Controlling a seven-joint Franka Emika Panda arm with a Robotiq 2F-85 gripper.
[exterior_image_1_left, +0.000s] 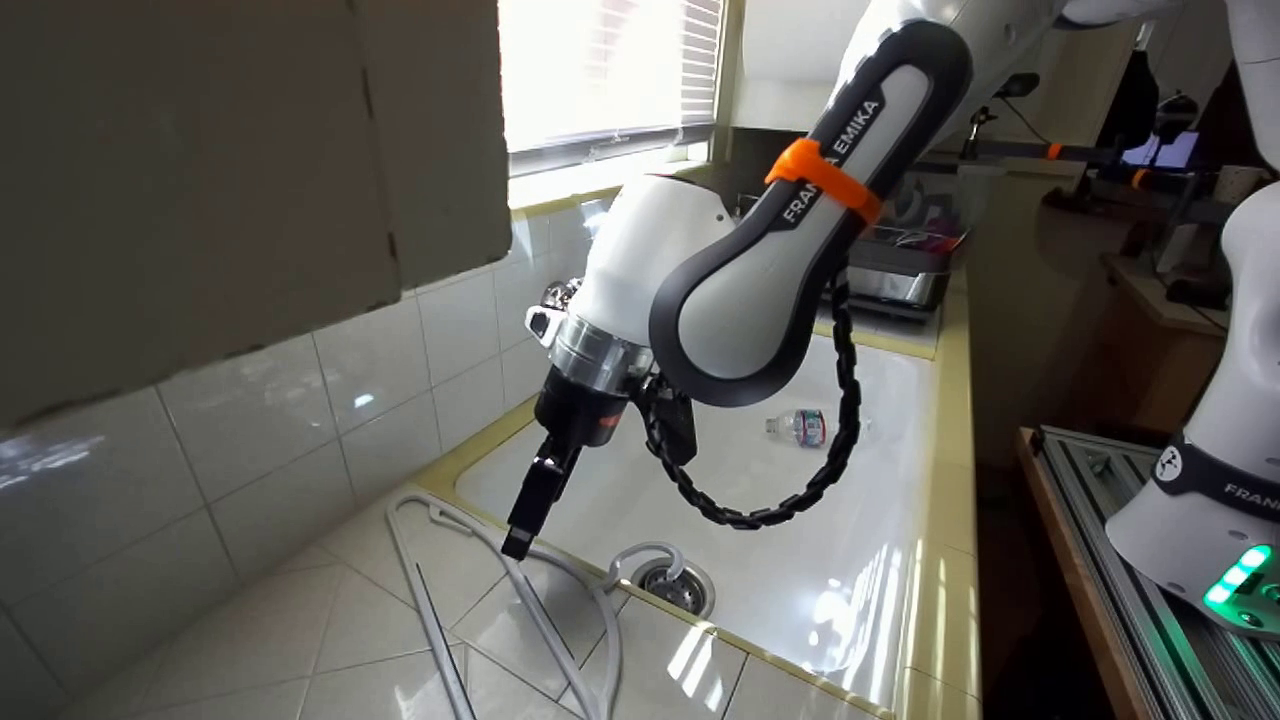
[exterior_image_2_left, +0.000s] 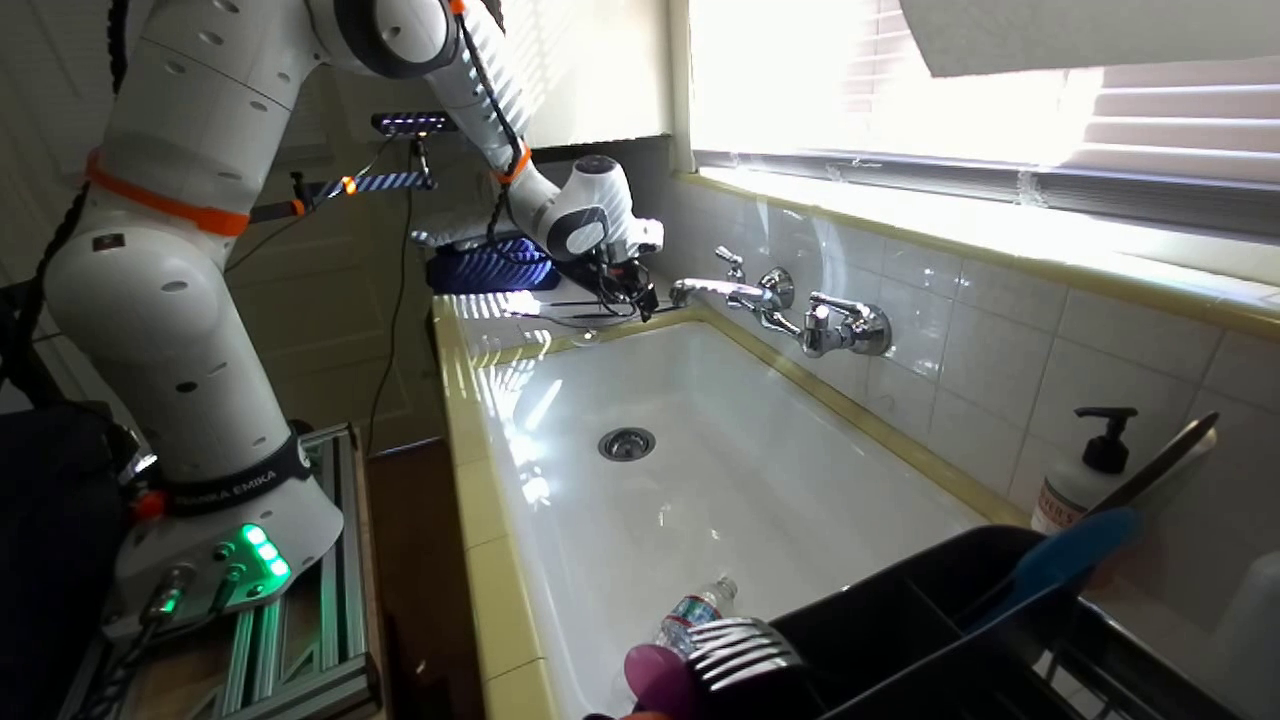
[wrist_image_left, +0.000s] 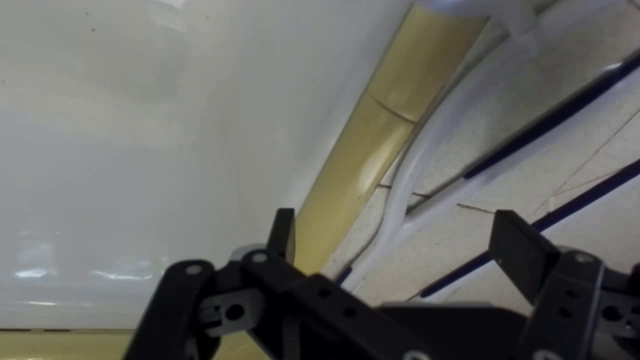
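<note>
A pale grey clothes hanger (exterior_image_1_left: 531, 596) with dark strips lies on the tiled counter, its hook (exterior_image_1_left: 648, 551) reaching over the sink's edge above the drain. My gripper (exterior_image_1_left: 516, 546) is tilted over the hanger in exterior view 1, near the sink rim. Seen from the wrist, the gripper is open, one finger (wrist_image_left: 285, 235) by the yellow rim and the other finger (wrist_image_left: 520, 252) over the counter. Parts of the hanger (wrist_image_left: 414, 168) run beneath and between the fingers, with no object gripped. Exterior view 2 shows the gripper (exterior_image_2_left: 649, 310) only small and dark, at the sink's far end.
The white sink (exterior_image_1_left: 768, 528) holds a clear bottle (exterior_image_1_left: 798, 427) lying on its side. A faucet (exterior_image_2_left: 732, 290) juts from the tiled wall. A dark utensil rack (exterior_image_2_left: 936, 612) and a soap bottle (exterior_image_2_left: 1077, 480) stand at the other end. A cabinet corner (exterior_image_1_left: 240, 180) overhangs the counter.
</note>
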